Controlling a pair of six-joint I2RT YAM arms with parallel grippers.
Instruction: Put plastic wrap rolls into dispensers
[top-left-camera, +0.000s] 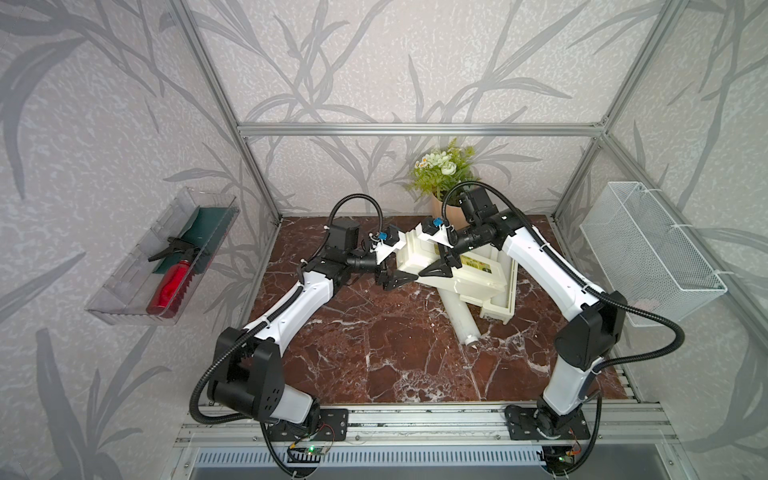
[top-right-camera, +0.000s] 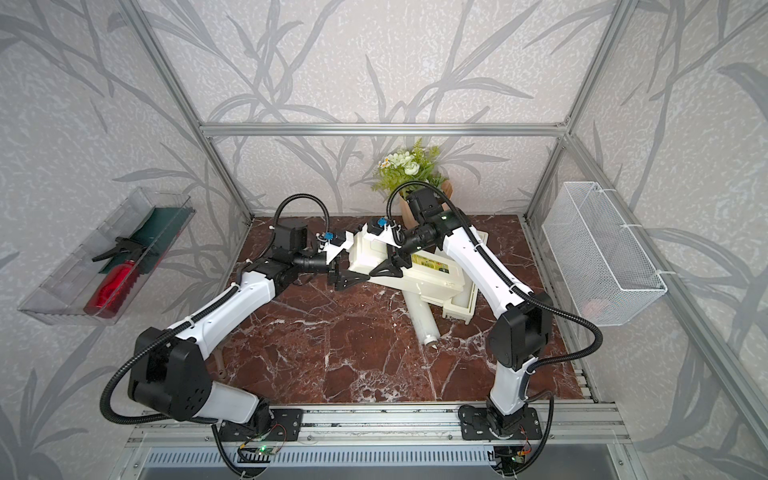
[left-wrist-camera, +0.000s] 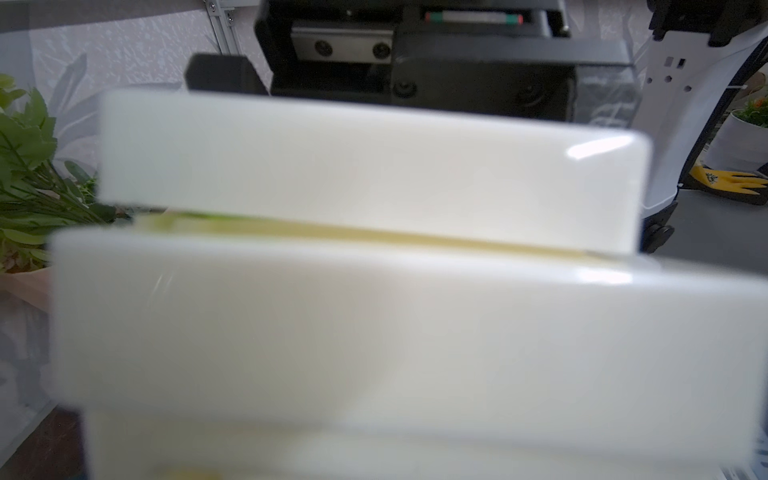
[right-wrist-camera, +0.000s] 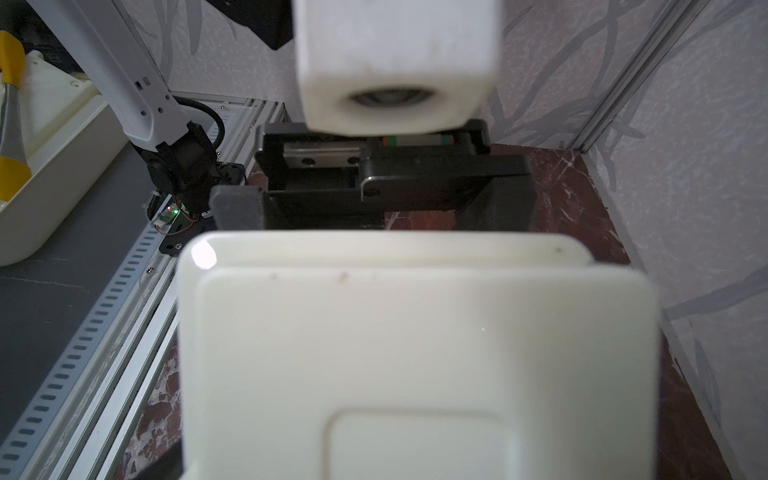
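Note:
A cream plastic dispenser (top-left-camera: 473, 280) with a yellow label lies tilted in the middle right of the table, over a pale wrap roll (top-left-camera: 458, 318). Part of a second cream dispenser (top-left-camera: 510, 302) shows beneath and behind it. My left gripper (top-left-camera: 397, 270) is open at the upper dispenser's left end; in the left wrist view the cream casing (left-wrist-camera: 400, 336) fills the foreground. My right gripper (top-left-camera: 440, 264) stands open around the same dispenser's near part, whose flat end (right-wrist-camera: 424, 344) covers the right wrist view's lower half. Both grippers' fingertips are largely hidden in the wrist views.
A potted plant (top-left-camera: 444, 172) stands at the back, close behind the right gripper. A clear wall bin (top-left-camera: 120, 288) with a red spray bottle (top-left-camera: 168, 286) hangs at left, a white mesh basket (top-left-camera: 652, 248) at right. The front of the marble table (top-left-camera: 384, 360) is clear.

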